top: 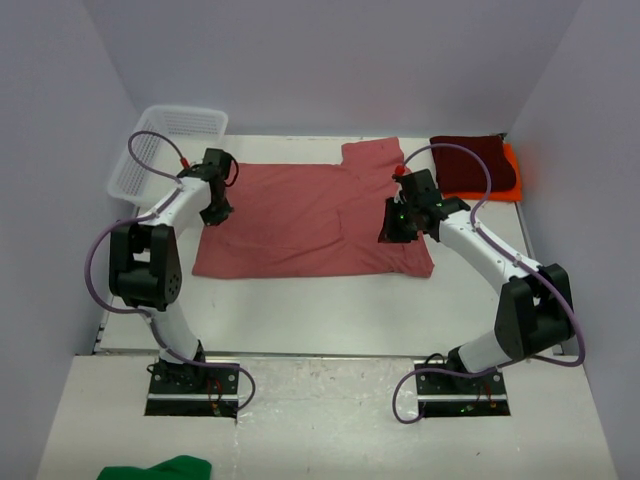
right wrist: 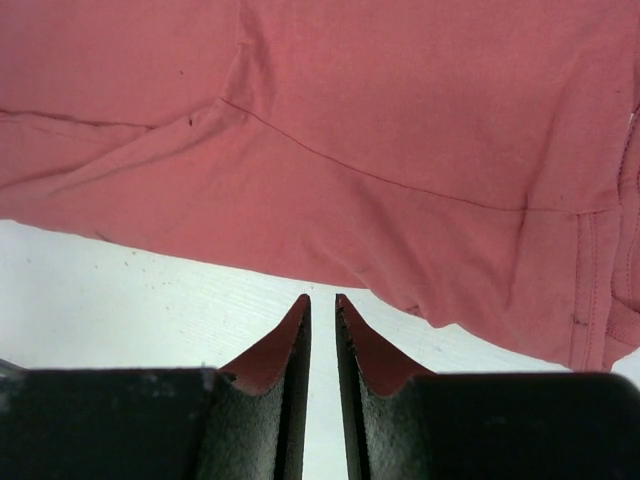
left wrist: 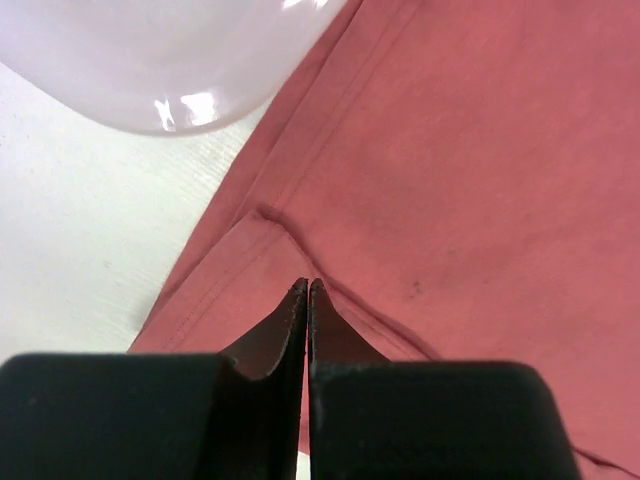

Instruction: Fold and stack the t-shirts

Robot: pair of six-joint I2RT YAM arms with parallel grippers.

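A red t-shirt lies spread across the table, its near edge doubled over in a strip and a sleeve sticking out at the back. In the left wrist view my left gripper is shut over the left edge of this shirt, close to a folded corner; no cloth shows between its fingers. My right gripper is over the shirt's near right part, shut, with only a thin empty slit between the tips. A folded dark red shirt rests on an orange one at the back right.
An empty-looking white basket stands at the back left, close to my left arm. Green cloth lies off the table at the near left. The table's front strip is bare.
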